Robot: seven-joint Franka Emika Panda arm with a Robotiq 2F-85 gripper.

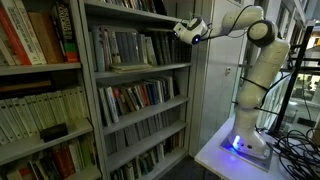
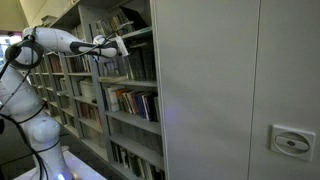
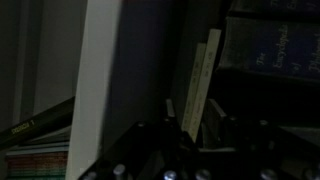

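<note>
My gripper (image 1: 181, 33) is at the upper right of the bookcase, close to the row of books on a high shelf. In exterior view 2 the gripper (image 2: 122, 44) reaches in at the same upper shelf. Two thin pale book spines (image 3: 206, 75) stand upright side by side in the dark wrist view. The dark fingers (image 3: 169, 110) reach up from the bottom of that view, parted, with the lower ends of the pale spines between them. Whether they touch the spines is too dark to tell.
A shelf upright (image 3: 100, 65) is left of the pale spines. Large dark encyclopedia volumes (image 3: 275, 45) lie to their right. Books fill several shelves (image 1: 140, 97) below. The white table (image 1: 222, 160) under the arm has bare room.
</note>
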